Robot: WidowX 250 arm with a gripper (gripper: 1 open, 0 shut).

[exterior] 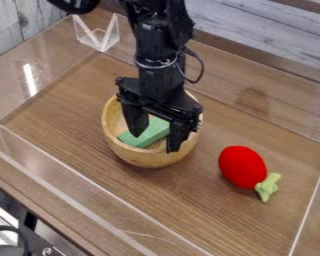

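Observation:
My black gripper (156, 125) is lowered over a tan bowl (176, 155), its two fingers standing apart above a green block (145, 136) inside. The block is partly hidden by the fingers. Whether they touch it cannot be told.
A red object (242, 166) with a green top lies on the wooden table (83, 190) to the right of the bowl. The table's front is clear, but a clear plastic holder stands at the back left. A pale wall edge runs along the back.

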